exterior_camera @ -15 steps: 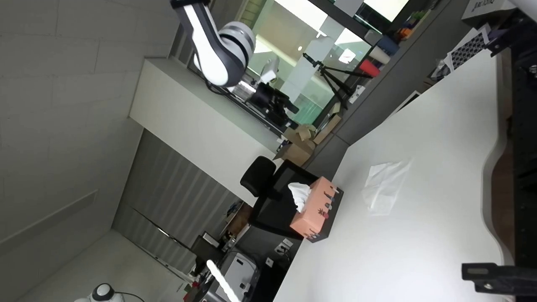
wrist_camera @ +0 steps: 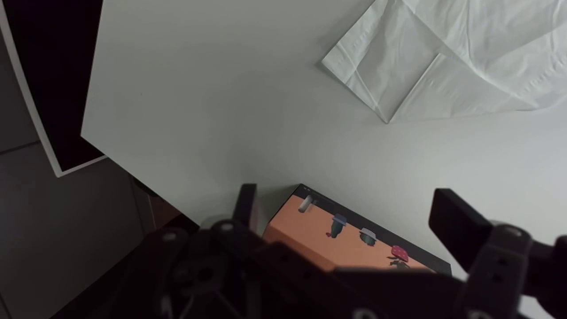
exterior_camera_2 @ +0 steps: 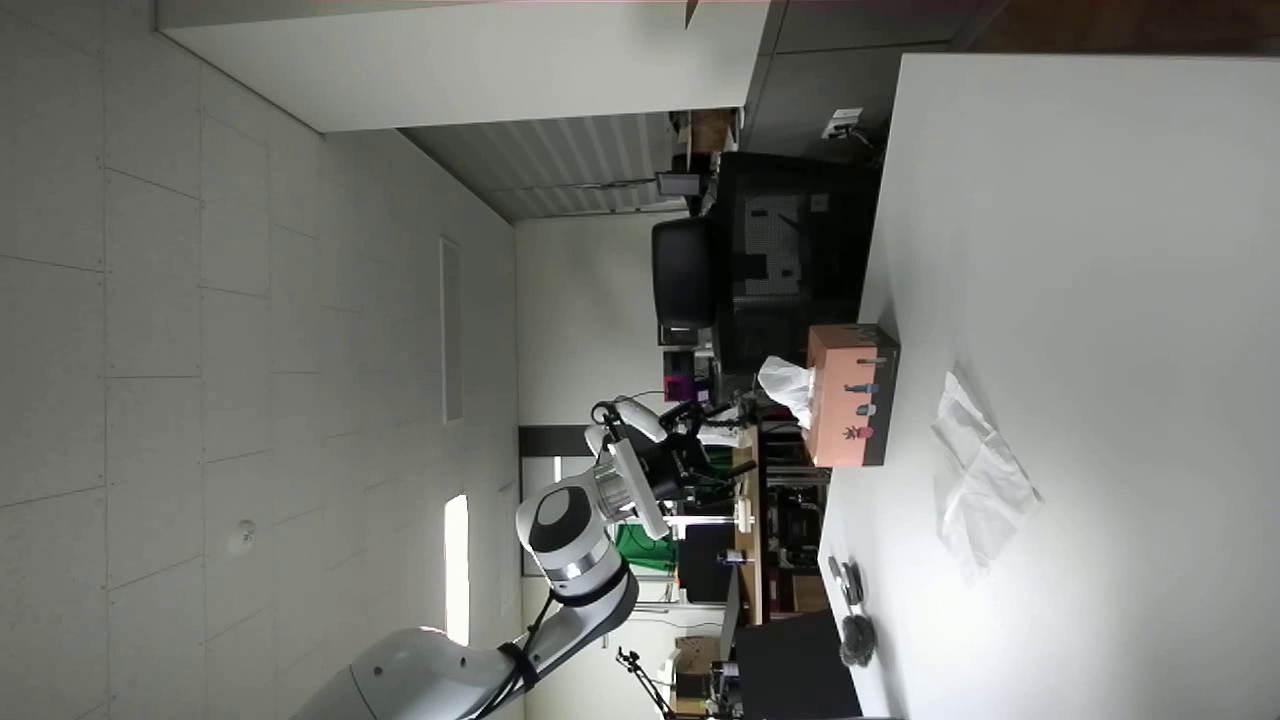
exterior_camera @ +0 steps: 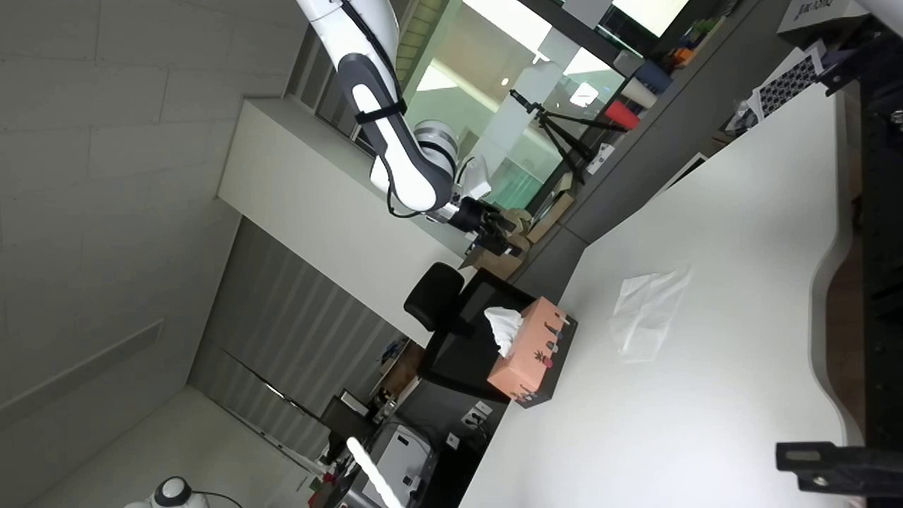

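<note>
My gripper (exterior_camera: pixel 514 237) hangs in the air, well clear of the table, in both exterior views. In the wrist view its two black fingers (wrist_camera: pixel 452 228) stand wide apart with nothing held between them. Beyond them is an orange tissue box (wrist_camera: pixel 313 228) with a dark base and small plant pictures, partly hidden by the gripper. A white tissue (exterior_camera_2: pixel 787 386) sticks out of the box's opening. A separate white tissue (wrist_camera: pixel 425 85), creased and flat, lies on the table a short way from the box.
The white table (exterior_camera: pixel 719 381) is mostly bare around the loose tissue. A grey fuzzy item (exterior_camera_2: pixel 857 640) and small dark objects (exterior_camera_2: pixel 846 580) lie along one edge. A black chair (exterior_camera: pixel 436 296) stands beyond the box's side of the table.
The arm has come down and to the right in exterior view 1, bringing the gripper nearer the tissue box. Box and loose tissue have stayed in place.
</note>
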